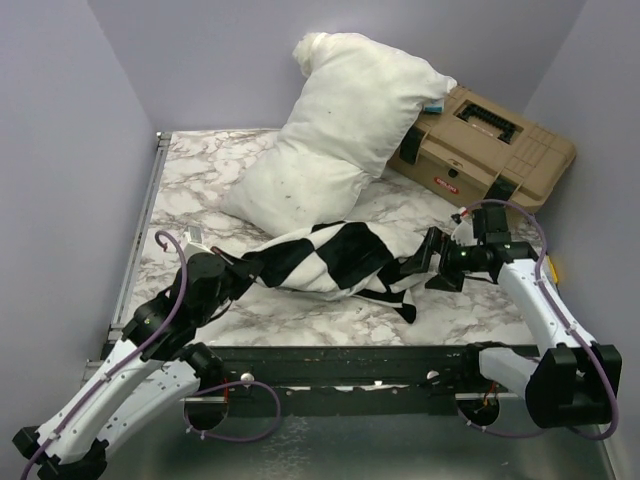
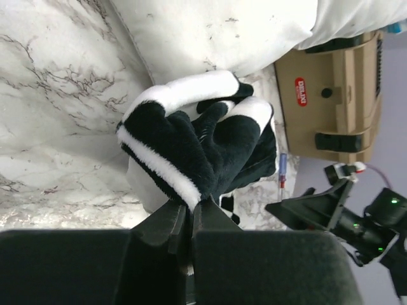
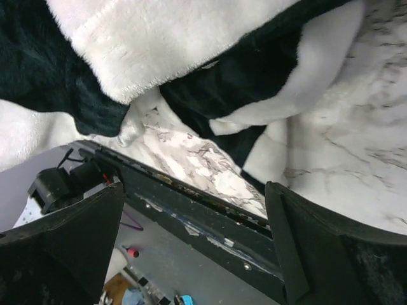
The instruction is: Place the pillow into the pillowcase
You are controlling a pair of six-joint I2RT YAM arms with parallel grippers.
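Observation:
The black-and-white checkered pillowcase (image 1: 350, 255) lies crumpled across the front of the marble table. My left gripper (image 1: 245, 265) is shut on its left end, where a striped edge (image 2: 165, 171) runs into the fingertips in the left wrist view. My right gripper (image 1: 425, 255) is open above the pillowcase's right end; in the right wrist view the checkered cloth (image 3: 229, 89) lies beneath it, between and beyond the fingers. The white pillow (image 1: 350, 110) rests behind the pillowcase at the back, leaning toward the case.
A tan toolbox (image 1: 500, 150) stands at the back right, beside the pillow. A screwdriver (image 2: 282, 175) lies near the right arm. Bare table (image 1: 180, 190) shows at the left, and the front edge is close below the pillowcase.

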